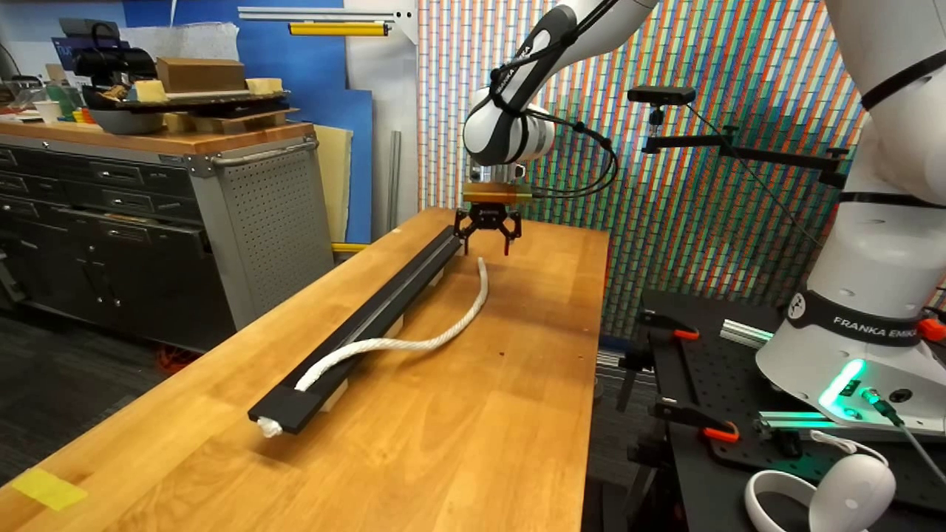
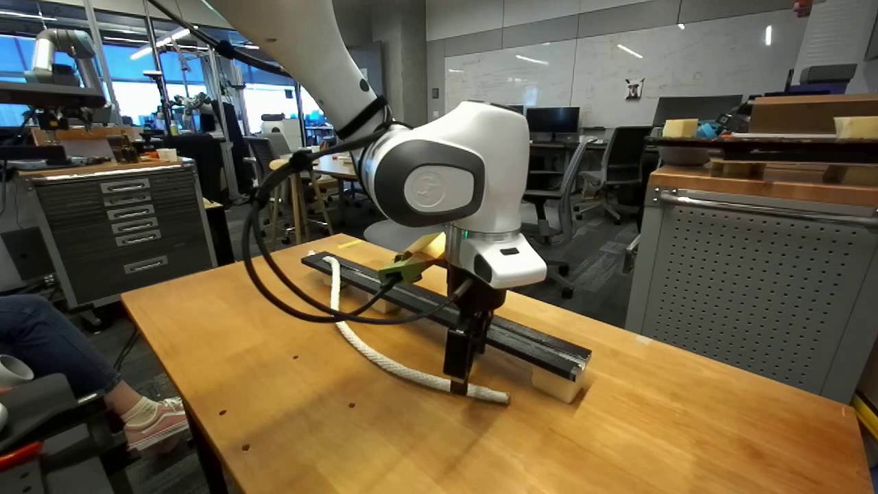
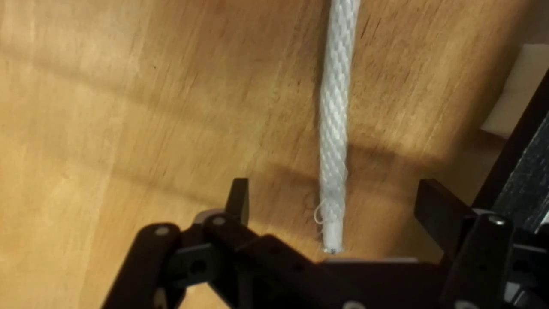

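A white braided rope point(image 1: 443, 338) curves over the wooden table, its near end running into the end of a long black channel point(image 1: 381, 306). The rope's free end point(image 3: 333, 226) lies on the table, pointing toward my gripper in the wrist view. My gripper is open, one finger on each side of that free end and touching neither side of it. In exterior view 1 the gripper point(image 1: 485, 248) hangs near the far end of the channel, close above the table. The exterior view 2 shows the rope point(image 2: 387, 362) passing behind the fingers, with the channel point(image 2: 535, 350) beyond.
Pale blocks point(image 2: 560, 383) hold the channel above the table point(image 2: 313, 412). In the wrist view the channel's edge point(image 3: 525, 170) is close to the right finger. The table is clear on the side away from the channel.
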